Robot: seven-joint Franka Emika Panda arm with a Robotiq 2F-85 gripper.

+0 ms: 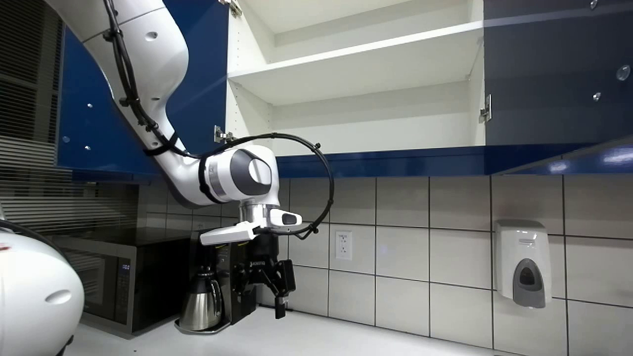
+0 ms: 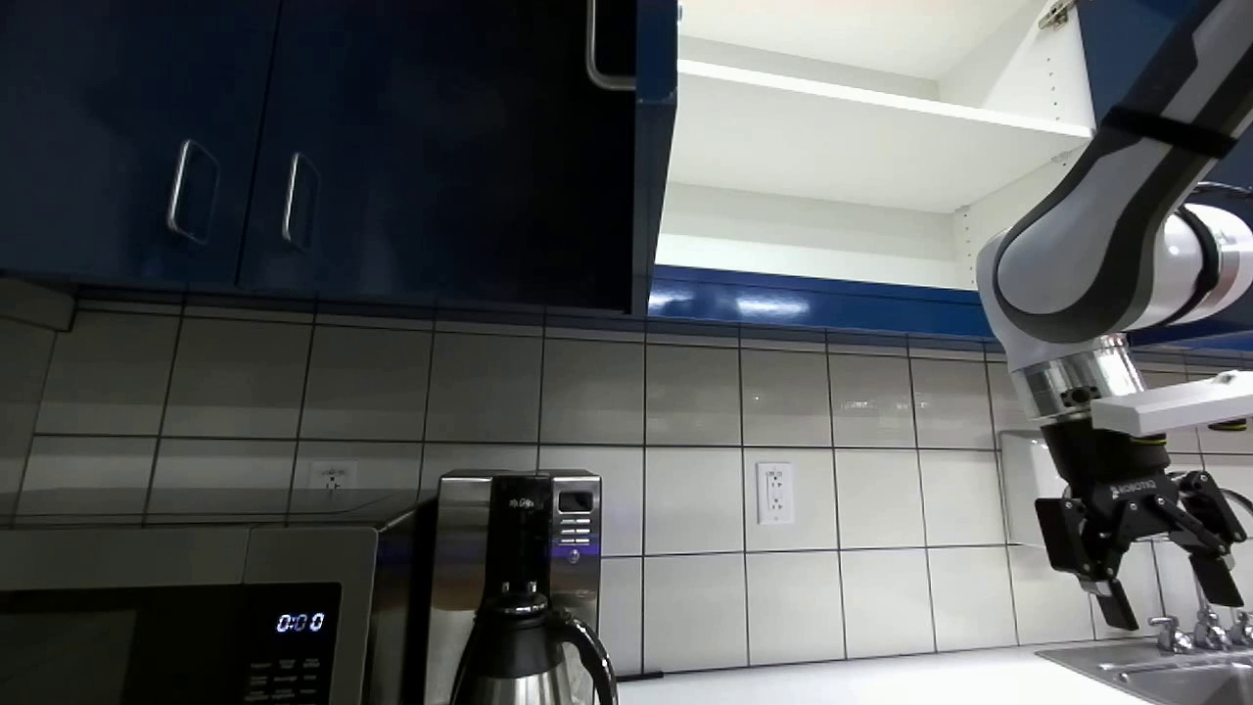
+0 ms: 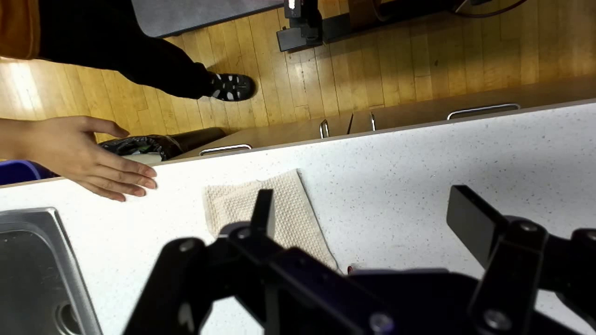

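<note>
My gripper hangs fingers-down above the counter, and its two fingers stand well apart. In the wrist view the gripper is open with nothing between its pads. A folded cream cloth lies on the white speckled counter, partly hidden by the left finger. A small red bit shows close to the cloth's corner; most of whatever it belongs to is hidden behind the gripper.
A person's hand reaches over the counter edge near the sink. The coffee maker with its steel carafe stands beside the microwave. Above, the open cabinet's shelf is bare. Counter right of the cloth is largely clear.
</note>
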